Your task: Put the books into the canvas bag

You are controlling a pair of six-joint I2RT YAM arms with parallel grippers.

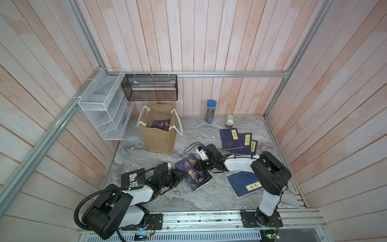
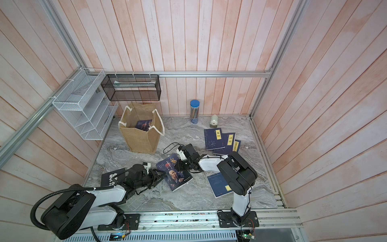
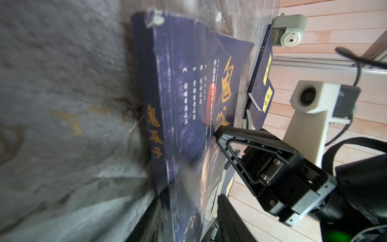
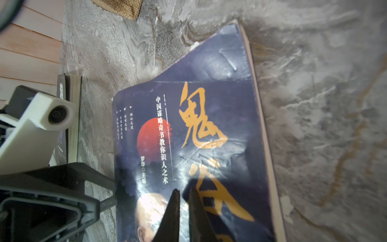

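A dark blue book with orange characters (image 1: pixel 194 173) lies between my grippers on the grey marbled table. My left gripper is open, its blurred fingers on either side of the book's spine edge. From the right, my right gripper reaches over the front cover with its fingers close together and the tips against it. Whether they pinch any of it cannot be told. The tan canvas bag (image 1: pixel 158 139) stands open behind, a dark blue book (image 1: pixel 161 124) inside. A black book (image 1: pixel 133 179) lies at the left, partly behind my left arm.
Three overlapping navy books (image 1: pixel 230 139) lie at the back right, and another navy book (image 1: pixel 243 183) rests partly under the right arm. A blue-lidded jar (image 1: pixel 210 111) and a small pale-green object (image 1: pixel 229 120) stand at the rear. White wire shelves (image 1: pixel 102 109) hang left.
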